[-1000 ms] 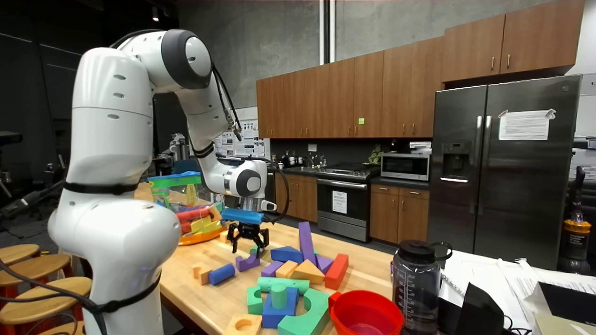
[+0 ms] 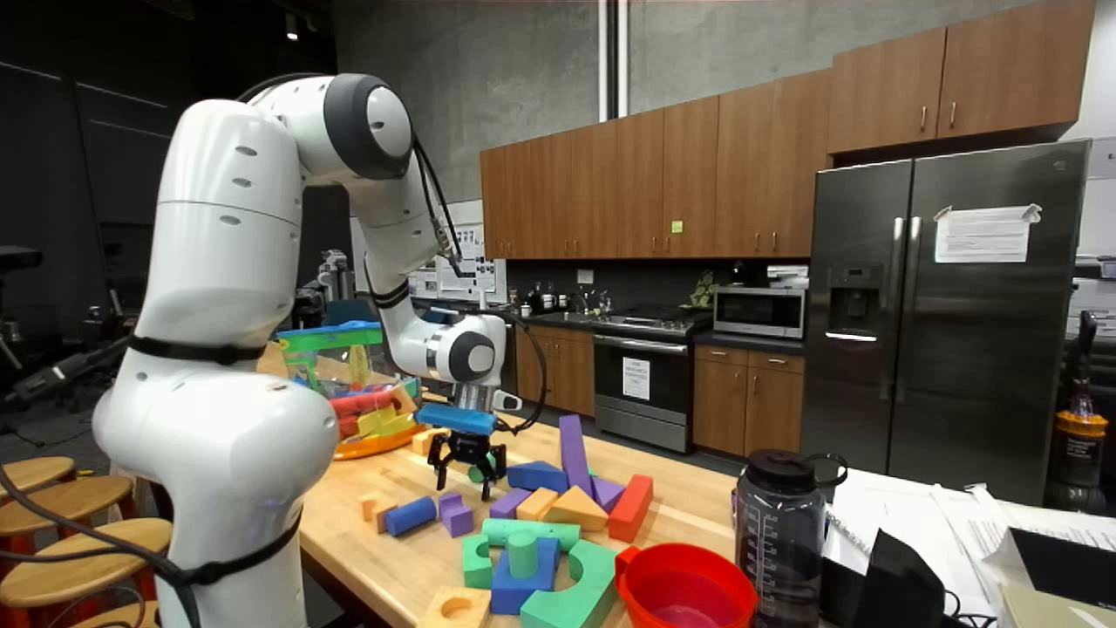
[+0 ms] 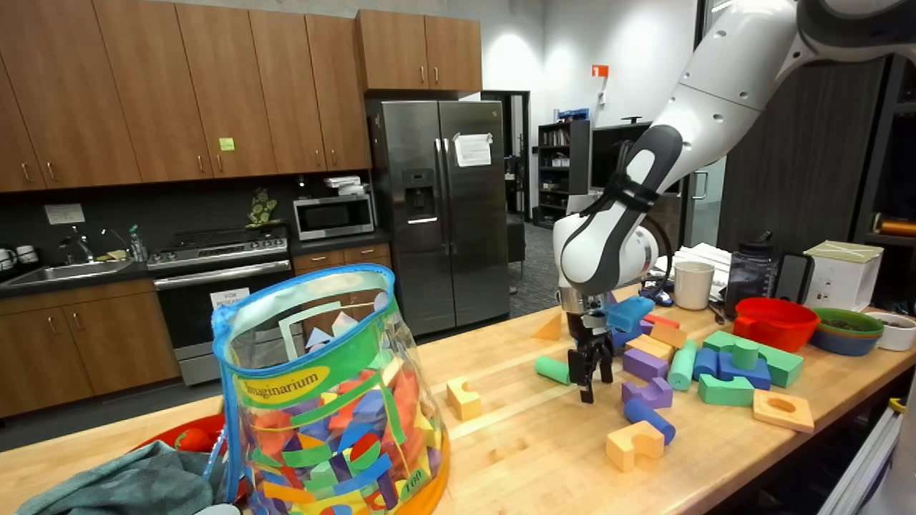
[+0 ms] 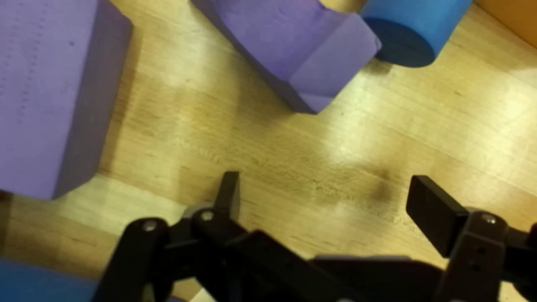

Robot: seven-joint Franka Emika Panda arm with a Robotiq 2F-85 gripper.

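Note:
My gripper stands open low over the wooden table, with only bare wood showing between its fingers. Just ahead of the fingers in the wrist view lies a purple notched block, its end touching or nearly touching a blue cylinder. To the left is a larger purple block. In exterior view 2 the gripper is between a green cylinder and the purple notched block. An orange-yellow arch block sits near the blue cylinder.
A clear zip bag of blocks stands at one end of the table. Green, blue and red blocks crowd the other side, beside a red bowl and a dark water bottle. Table space between bag and gripper is mostly clear.
The gripper has lowered and shifted slightly right in exterior view 1. The purple notched block has turned and moved toward the camera, and the blue cylinder has shifted slightly left.

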